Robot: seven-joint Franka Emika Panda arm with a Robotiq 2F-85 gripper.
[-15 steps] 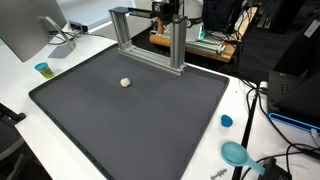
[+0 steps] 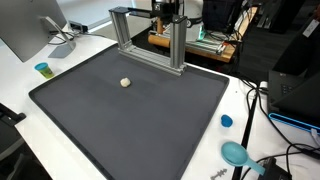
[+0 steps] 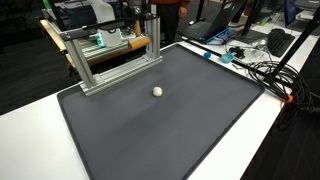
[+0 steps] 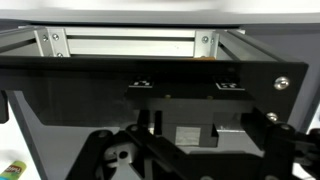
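A small round cream-coloured piece lies alone on the dark grey mat; exterior view 2 shows the same piece near the mat's far side. At the mat's back edge stands a metal frame with silver uprights. In the wrist view my gripper is over a black bar, its two fingertips apart. A dark area and a pale square patch show between and below the fingers; I cannot tell what they belong to. Both exterior views crop most of the arm at their top edge.
A green-and-blue cup stands left of the mat. To its right are a turquoise ladle-like item and a blue lid-like piece. Loose cables run along the table's right. Most of the mat is bare.
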